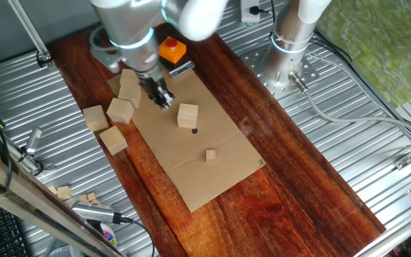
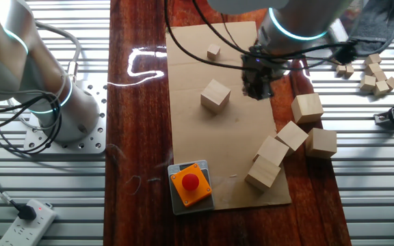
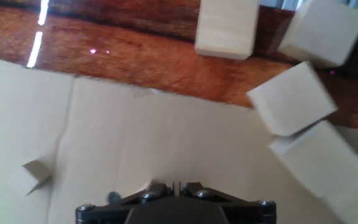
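My gripper [image 1: 165, 101] hangs over the cardboard sheet [image 1: 205, 178], its fingers together and nothing visible between them. In the wrist view, the gripper shows at the bottom edge, fingers shut. A larger wooden cube [image 1: 188, 116] stands on the cardboard beside a dark round spot, apart from the gripper; the wrist view hides nearly all of it behind the fingers. Farther along the sheet lies a small wooden cube [image 1: 210, 155], also visible in exterior view 2 as the small cube [image 2: 213, 51].
Several larger blocks [image 2: 271, 150] cluster along one long side of the cardboard, some on the wood. An orange box with a red button [image 1: 172, 48] sits at one end. Small blocks [image 1: 63, 192] lie off the board. Bare wood [image 1: 298, 193] is free on the base side.
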